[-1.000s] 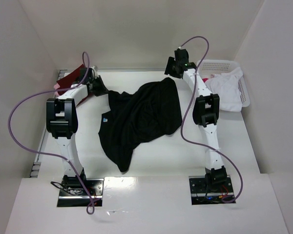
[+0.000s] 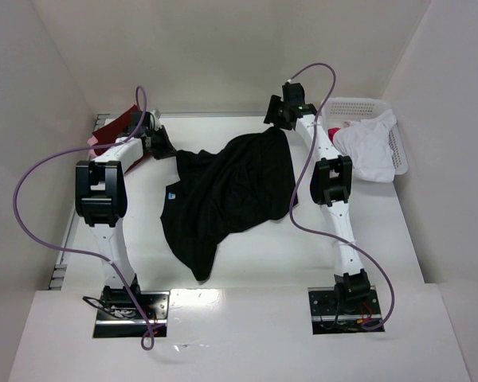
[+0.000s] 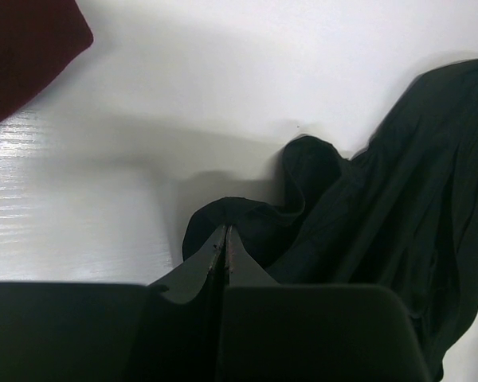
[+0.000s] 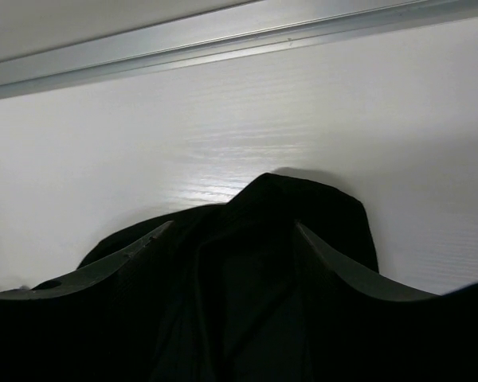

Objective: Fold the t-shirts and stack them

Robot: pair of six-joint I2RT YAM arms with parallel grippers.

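A black t-shirt lies spread and wrinkled, slantwise across the middle of the table, with a small blue-white label on its left part. At its upper left corner my left gripper is shut. In the left wrist view the fingertips meet on the shirt's edge, which rises in folds around them. My right gripper is over the shirt's upper right end. The right wrist view shows its fingers apart, with black cloth lying in the gap below them.
Dark red cloth lies under the left arm at the back left. At the back right stands a white basket holding white cloth and something red. The table's front right part is clear. A metal rail runs along the back edge.
My right gripper has shifted slightly to the left over the shirt's upper right end. The left arm and the shirt look unmoved.
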